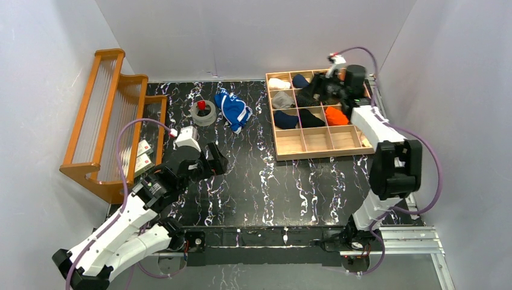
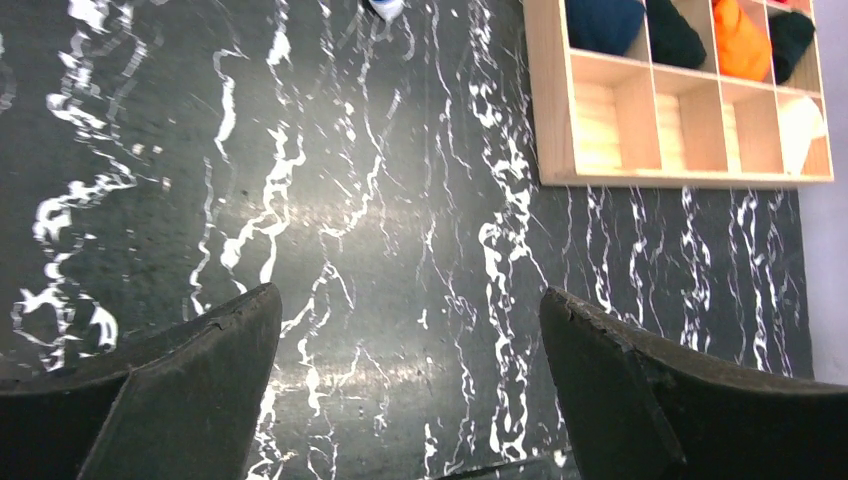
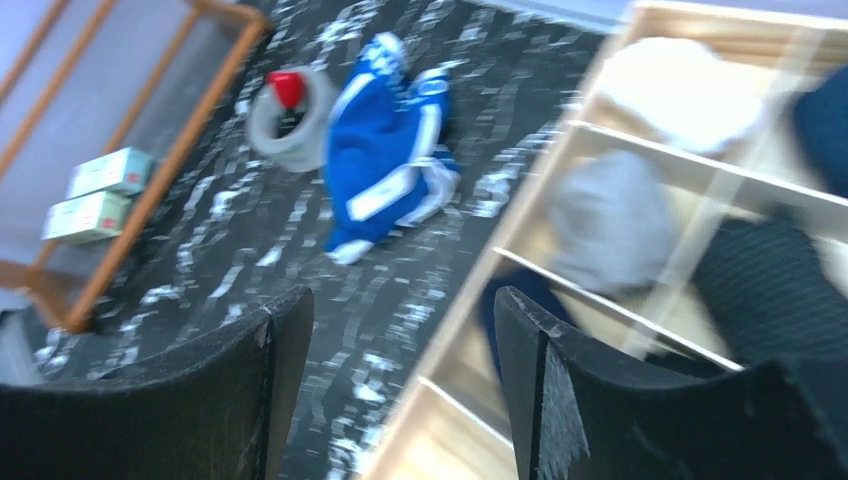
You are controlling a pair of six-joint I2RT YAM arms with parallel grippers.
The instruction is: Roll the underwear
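Note:
Blue cloth with white bands point(image 1: 233, 109) lies crumpled on the dark marbled table, left of the box; the right wrist view shows this blue cloth point(image 3: 386, 150) too. Rolled garments in several colours, such as a grey roll point(image 1: 282, 100) and an orange roll point(image 1: 336, 116), fill many compartments of the wooden box point(image 1: 305, 155). Over the box's back right part hangs my right gripper point(image 1: 320, 90), blurred, its fingers apart with nothing seen between them. My left gripper point(image 1: 218, 161) stands open and empty above the table, nearer the front than the blue cloth.
A grey tape roll point(image 1: 203, 113) with a red item in it sits beside the blue cloth. A wooden rack point(image 1: 113, 121) stands at the left, small boxes point(image 1: 143, 158) by it. The table's middle is bare. Front compartments of the box are mostly empty.

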